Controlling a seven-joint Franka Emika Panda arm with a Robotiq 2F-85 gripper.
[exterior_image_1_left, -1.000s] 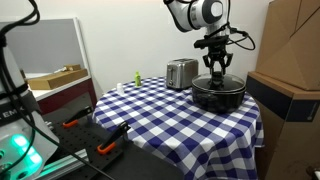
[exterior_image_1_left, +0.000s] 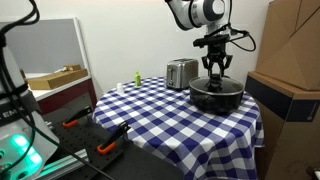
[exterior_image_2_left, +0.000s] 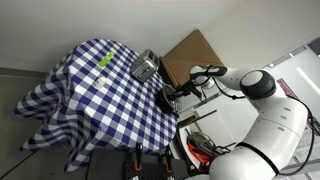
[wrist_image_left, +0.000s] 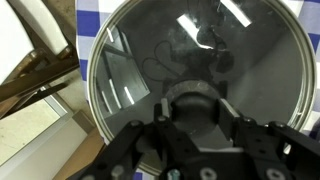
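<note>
A black pot (exterior_image_1_left: 217, 103) stands at the far right of the checkered table in exterior view 1. On top is a glass lid (wrist_image_left: 135, 65) with a metal rim and a round black knob (wrist_image_left: 194, 100). My gripper reaches down from above, shut on the knob, with a finger at either side of it. In exterior view 2 the arm covers part of the pot, and the fingers are too small to make out. Whether the lid sits flat on the pot or slightly off it, I cannot tell.
Close beside the pot is a silver toaster (exterior_image_1_left: 182, 73). A green bottle (exterior_image_1_left: 137, 79) and a small white object (exterior_image_1_left: 120, 87) stand farther left. Cardboard boxes (exterior_image_1_left: 285, 90) rise just right of the pot. The tablecloth's (exterior_image_1_left: 165, 120) middle is clear.
The gripper and lid appear shifted very slightly to the left in exterior view 1. The gripper stays at the knob; the toaster and small objects have not moved.
</note>
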